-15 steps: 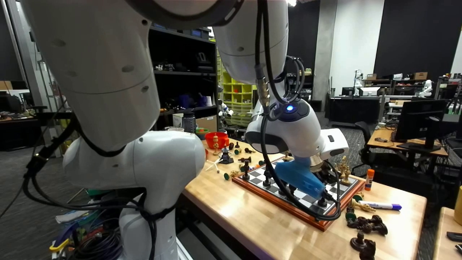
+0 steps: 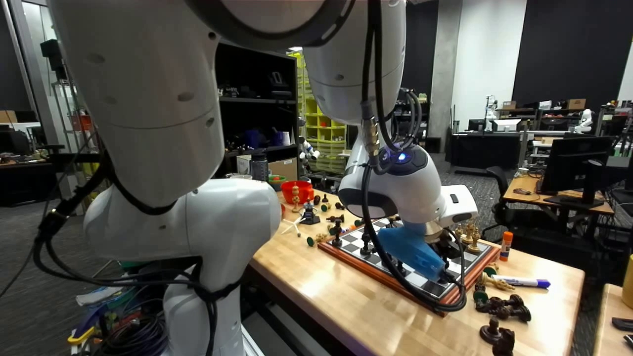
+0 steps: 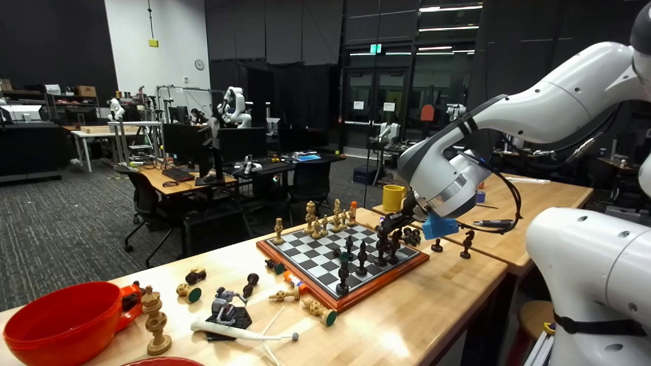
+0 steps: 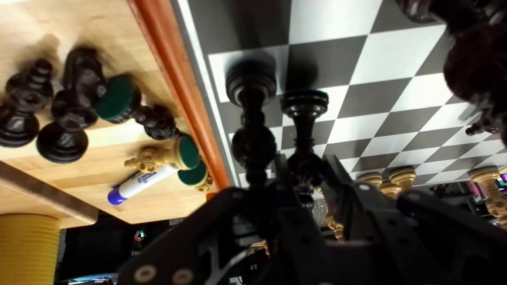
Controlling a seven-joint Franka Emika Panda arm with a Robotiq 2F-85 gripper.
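Observation:
In the wrist view my gripper is shut on a dark chess piece (image 4: 304,124), its round base pointing away from the fingers over the chessboard (image 4: 340,57). The base appears slightly clear of the squares, with a shadow beyond it. Close beside it stands another dark piece (image 4: 254,137), near the board's edge. Exterior view 1 has the blue-wrapped hand low over the board's near right part, where the fingertips are hard to make out. More dark pieces (image 3: 361,259) stand on the board in exterior view 2, and light pieces (image 3: 311,210) line its far side.
Dark pieces (image 2: 504,307) lie off the board, near a marker (image 2: 522,282) and an upright glue stick (image 2: 505,245). At the table's other end are a red bowl (image 3: 61,317), a small robot figure (image 3: 226,308) and fallen pieces. In exterior view 1 the table's strip in front of the board is clear.
The hand has shifted slightly down and tilted in exterior view 1. The dark piece seen upright below the fingers earlier is now largely obscured there.

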